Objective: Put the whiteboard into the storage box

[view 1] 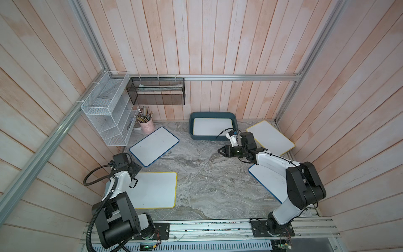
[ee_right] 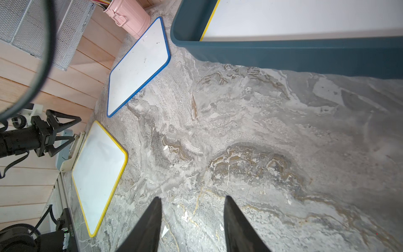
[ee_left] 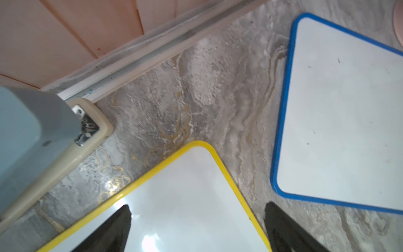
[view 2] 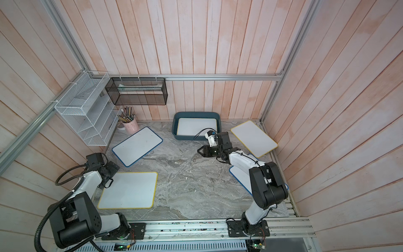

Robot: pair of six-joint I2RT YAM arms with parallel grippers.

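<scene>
A teal storage box (view 1: 213, 137) stands at the back centre with a yellow-edged whiteboard (view 1: 212, 126) inside it. A blue-edged board (view 1: 154, 146) lies at back left, a yellow-edged board (view 1: 153, 189) at front left. On the right lie another yellow-edged board (view 2: 254, 136) and a blue-edged one (view 1: 268, 182), partly hidden by the right arm. My left gripper is open above the front-left board, empty. My right gripper is open over bare tabletop in front of the box, nothing between its fingers.
A pink pen cup (view 2: 131, 126), white wire shelves (view 1: 105, 109) and a hanging black mesh basket (view 1: 155, 98) are at the back left. The centre of the marble table (view 1: 205, 184) is clear. Walls close in on three sides.
</scene>
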